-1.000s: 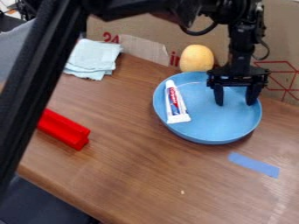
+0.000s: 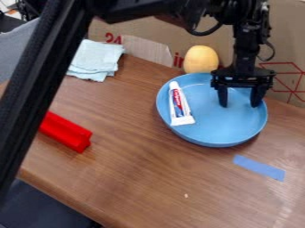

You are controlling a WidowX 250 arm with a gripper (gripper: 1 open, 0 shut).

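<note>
My black gripper (image 2: 240, 91) is low over the right half of a blue plate (image 2: 212, 135) on the wooden table, its two fingers pointing down and spread apart, with nothing visible between them. A white toothpaste tube (image 2: 180, 105) with red and blue print lies on the plate's left side, apart from the fingers. Whether the fingertips touch the plate I cannot tell.
A yellow egg-shaped object (image 2: 201, 59) stands behind the plate, near a cardboard backdrop. A folded pale cloth (image 2: 95, 57) lies at back left, a red object (image 2: 66, 130) at left. Blue tape (image 2: 259, 167) marks the right front; the centre front is clear.
My arm has shifted very slightly. The plate, tube and other objects look unchanged.
</note>
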